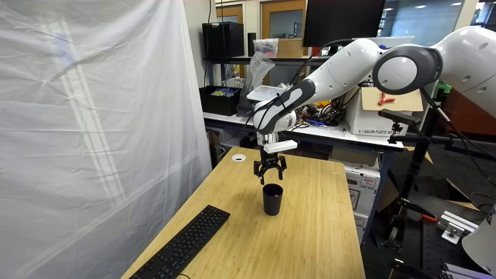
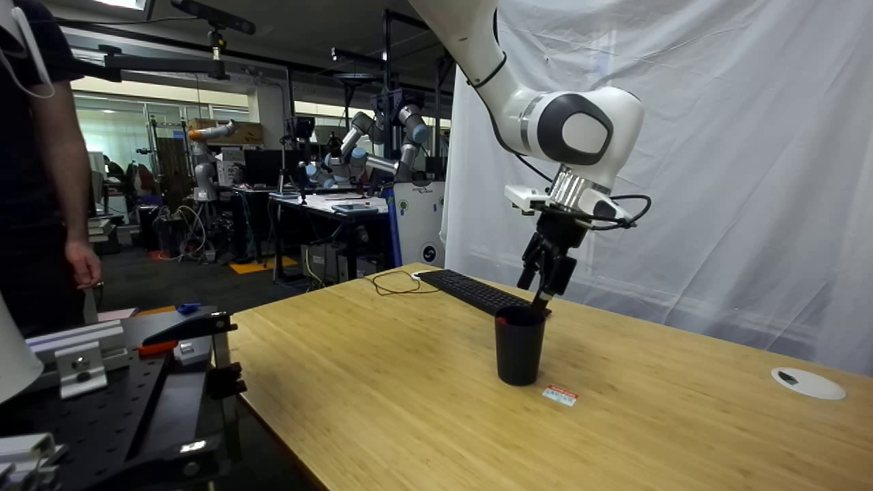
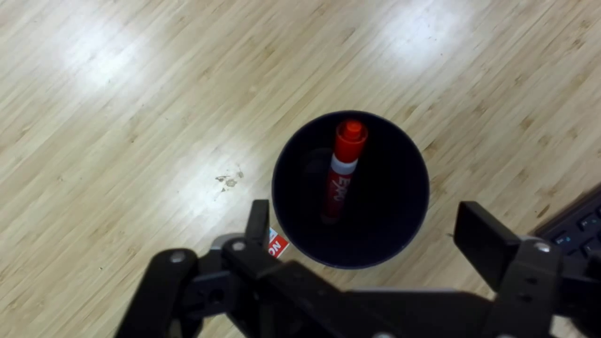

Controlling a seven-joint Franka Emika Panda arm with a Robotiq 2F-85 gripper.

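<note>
A dark cup [image 1: 272, 200] stands upright on the wooden table. Inside it, a red Expo marker [image 3: 344, 164] leans with its capped end up, seen best from the wrist. My gripper [image 1: 271, 179] is open above the cup's far side in exterior view 1, its fingers empty. From the wrist, one finger [image 3: 258, 222] appears left of the cup's lower rim and the other at the right, with bare table between that one and the rim. In exterior view 2 the fingertips [image 2: 540, 303] are close to the rim's height; whether they touch the cup I cannot tell.
A black keyboard [image 1: 184, 242] lies along the table's curtain side. Beside the cup is a small red-and-white label [image 2: 560, 395] flat on the wood. A white round grommet [image 2: 807, 383] sits near the table's end. Much of the remaining tabletop is clear.
</note>
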